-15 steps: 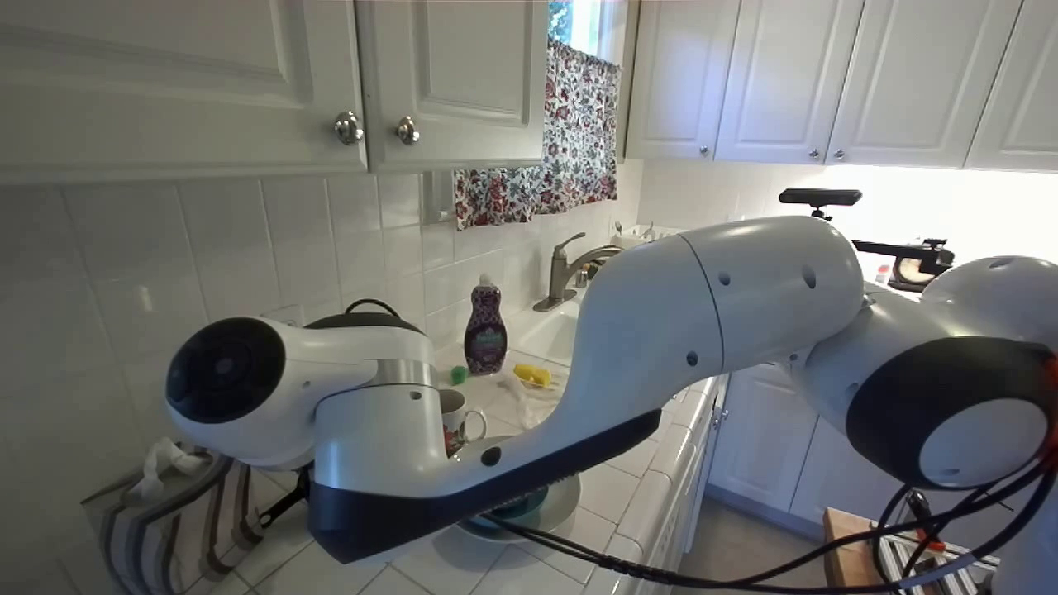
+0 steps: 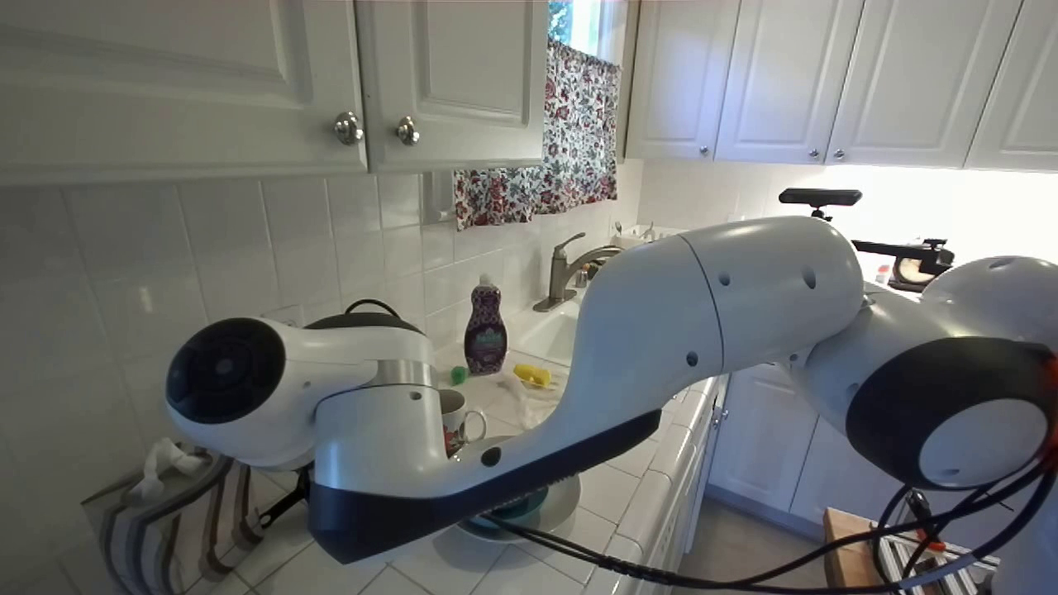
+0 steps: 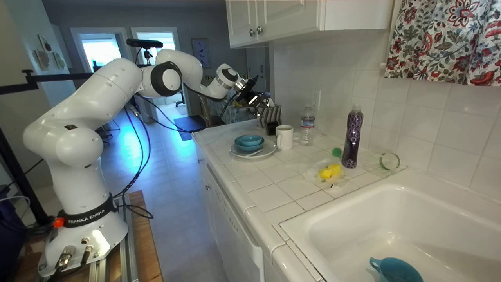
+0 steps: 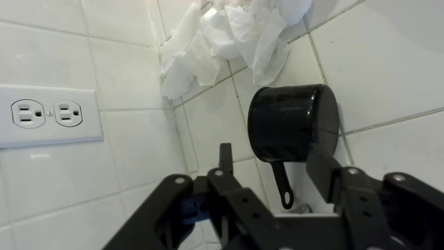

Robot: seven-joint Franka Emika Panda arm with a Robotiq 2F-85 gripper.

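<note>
In the wrist view a black cylindrical pot (image 4: 285,123) with a short handle (image 4: 283,183) lies on its side on the white tile counter. My gripper stands open; its two fingertips are apart, with the handle in view between them and nothing held. The right finger (image 4: 323,171) overlaps the pot's lower right edge in this view; whether they touch I cannot tell. Seen from exterior view 2, the gripper (image 3: 259,107) hangs over the far end of the counter, near a striped cloth (image 3: 270,116). The arm hides it in exterior view 1.
Crumpled white paper (image 4: 233,37) lies beyond the pot, and a wall with an outlet (image 4: 48,114) rises at left. Near the arm stand a white mug (image 3: 284,137), a water bottle (image 3: 307,126) and blue bowls on a plate (image 3: 256,155). A purple soap bottle and a yellow object lie toward the sink (image 3: 300,225).
</note>
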